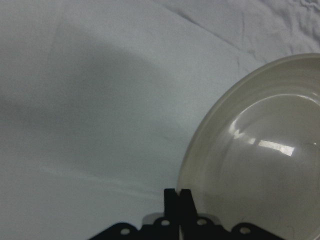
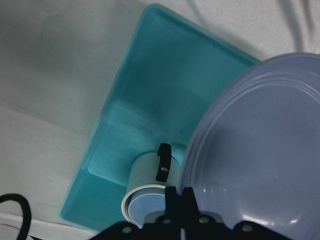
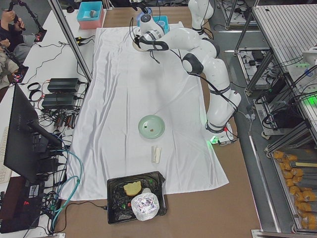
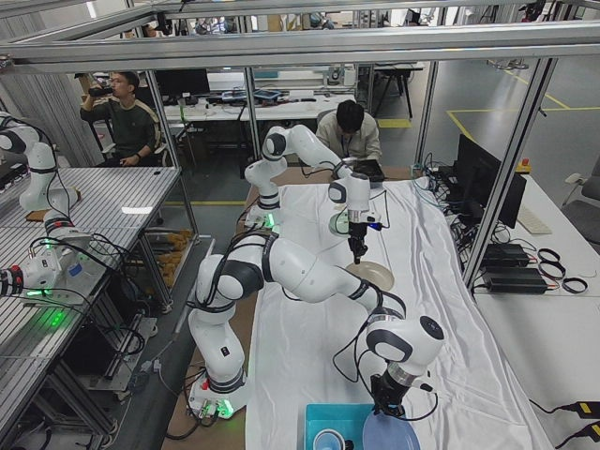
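In the left wrist view a beige plate (image 1: 265, 165) fills the right side, its rim at my left gripper, whose fingers are shut on it. The same plate (image 4: 377, 274) shows mid-table in the camera right view below that gripper (image 4: 357, 251). My right gripper is shut on the rim of a blue plate (image 2: 255, 150), held over or beside a turquoise bin (image 2: 155, 75). A white mug with a light blue inside (image 2: 150, 175) lies in the bin.
A green plate (image 3: 151, 131) and pale strips (image 3: 156, 154) lie on the white cloth (image 3: 109, 124). A black tray (image 3: 119, 198) with foil-covered and yellow items sits at one end. Much cloth is clear.
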